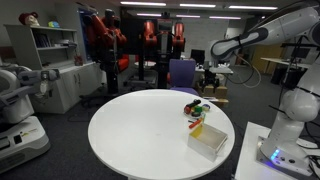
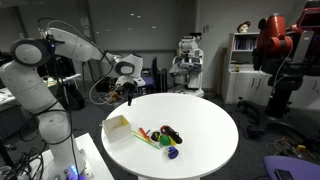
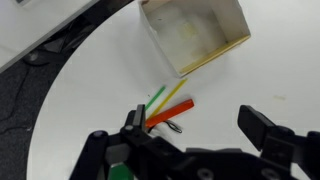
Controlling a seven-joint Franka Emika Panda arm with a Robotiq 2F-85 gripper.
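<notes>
My gripper stands open well above the round white table, nothing between its fingers. In the wrist view a red stick-like thing lies under the gap, near the left finger. A thin yellow stick and a thin green stick lie beside it, close to an open-topped pale box. Exterior view 2 shows this box near the table edge, apart from a cluster with a dark object and a blue round object. The gripper body hides part of the cluster from the wrist.
Much of the white table is bare, away from the box and cluster. Chairs stand around it, among them a blue-purple chair behind. Shelves and red machines stand farther back.
</notes>
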